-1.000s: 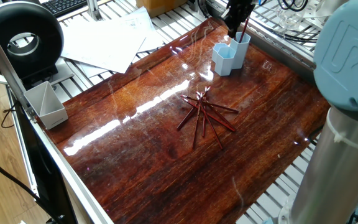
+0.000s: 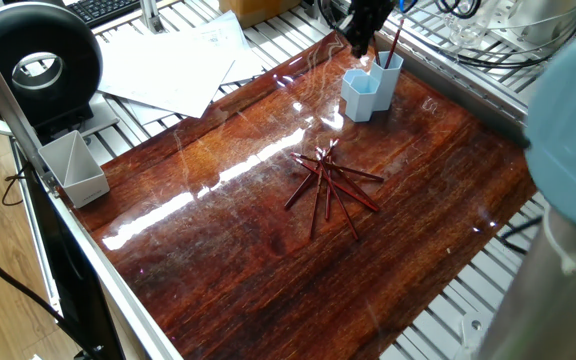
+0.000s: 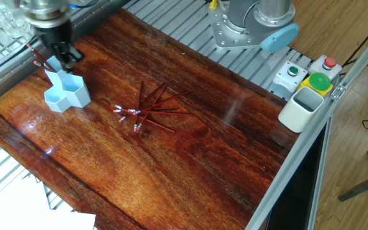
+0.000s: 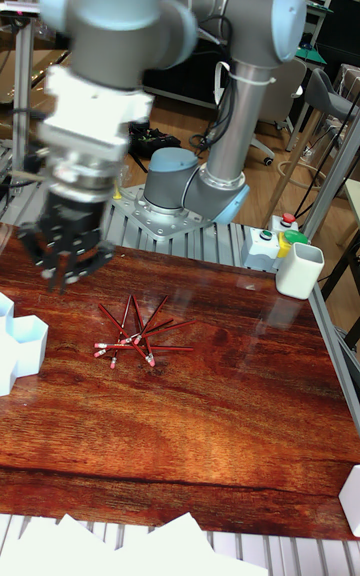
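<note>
Several dark red pencils (image 2: 330,190) lie crossed in a loose pile near the table's middle. At its far end stands a light blue holder (image 2: 360,96) of joined hexagonal cups. Two red pencils (image 3: 39,62) stand tilted in its rear cup; the front cups look empty in exterior view 2. My gripper (image 3: 70,62), black and blurred, hangs above the holder, close to the standing pencils. Exterior view 3 shows the gripper (image 4: 62,284) above the board with no pencil visible in it. Blur hides how far apart its fingertips are.
A white container (image 2: 74,170) stands at one table edge; another white cup (image 3: 300,110) sits at a corner beside the stop buttons (image 3: 319,81). Paper sheets (image 2: 173,70) lie off the board. Much of the brown board (image 3: 171,185) is bare.
My gripper has risen and shifted slightly left from the rear cup, exposing a second pencil there. The arm's blue joint has swung right. The pile is unchanged.
</note>
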